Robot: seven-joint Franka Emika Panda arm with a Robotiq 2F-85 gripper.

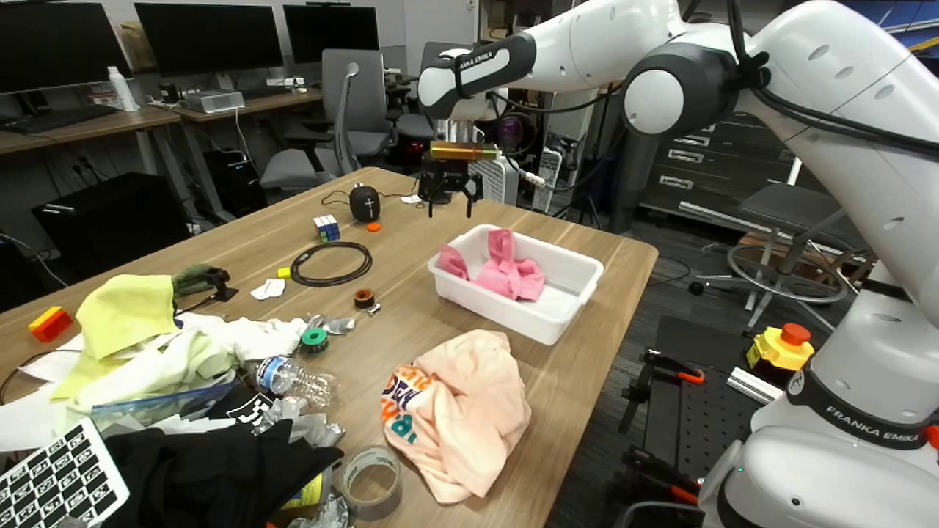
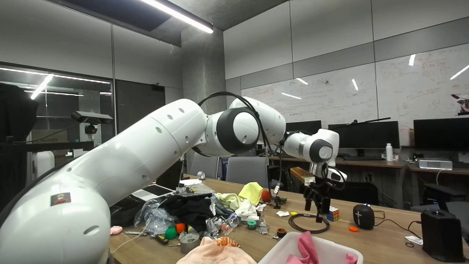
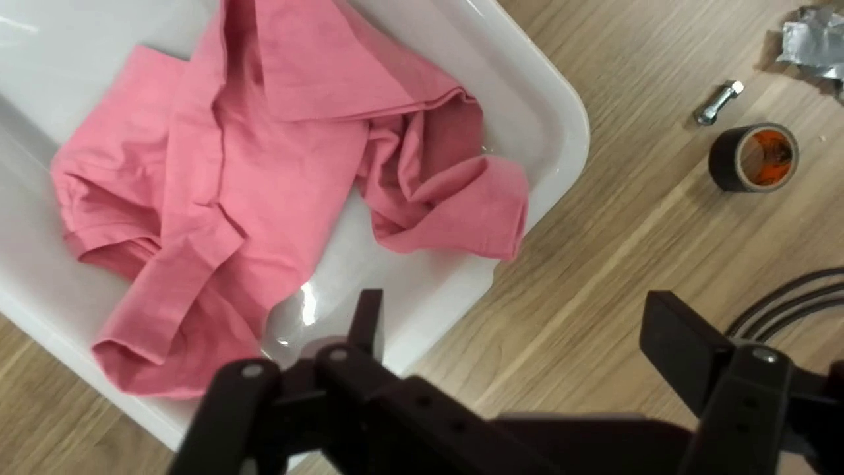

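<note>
My gripper is open, its two black fingers wide apart and nothing between them. It hangs above the table, close to the far end of a white bin (image 1: 493, 303). Inside that bin lies a crumpled pink cloth (image 3: 277, 158), one part of it resting up against the rim at a corner. From the wrist camera, the left finger overlaps the bin's edge while the right one stands over bare wood. A peach cloth with printed letters (image 1: 466, 409) is bunched on the table on the near side of the bin.
A coiled black cable (image 1: 331, 264), a small tape roll (image 1: 363, 298) and a puzzle cube (image 1: 326, 229) sit left of the bin. Clutter with a yellow cloth (image 1: 128, 312), a bottle (image 1: 295, 380) and a grey tape roll (image 1: 371, 482) fills the table's left side. Bare wood surrounds the bin.
</note>
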